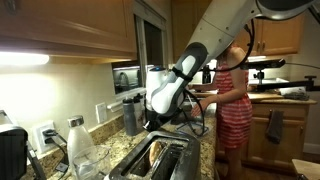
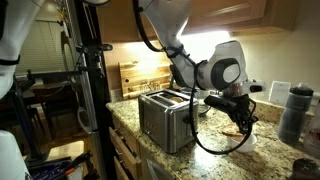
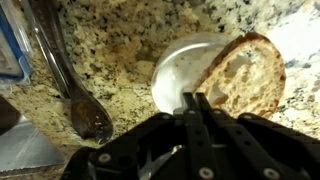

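Note:
A brown-crusted slice of bread [image 3: 245,75] lies tilted over a white bowl [image 3: 180,72] in the wrist view. My gripper is shut on the near end of this slice, though the dark fingers partly hide the contact. In exterior view 2 the white bowl [image 2: 243,143] stands on the counter below my wrist, with the bread [image 2: 232,129] at its rim. My arm hides most of the fingertips there. The silver toaster [image 2: 168,122] stands beside the arm; in exterior view 1 another piece of bread [image 1: 155,153] shows in the toaster's slot.
A dark spoon [image 3: 88,112] and a blue-edged container [image 3: 12,52] lie left of the bowl in the wrist view. Dark bottles [image 2: 294,115] stand by the wall. A clear pitcher [image 1: 82,150] is near the toaster, and a person [image 1: 235,110] stands behind.

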